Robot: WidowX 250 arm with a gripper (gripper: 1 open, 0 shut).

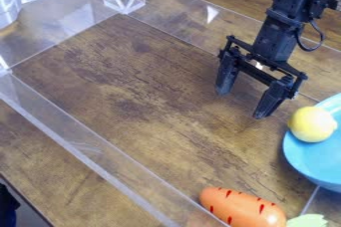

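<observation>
A black gripper hangs over the wooden floor of the clear-walled tray in the upper right, open, with its two fingers spread and no object seen held between them. Right of it, a pale yellow ball-like object sits on a light blue plate. An orange toy carrot with dark markings and a pale green top lies at the bottom right.
Clear plastic walls bound the area on the left and back, with a clear corner piece at the top. The middle and left of the floor are bare.
</observation>
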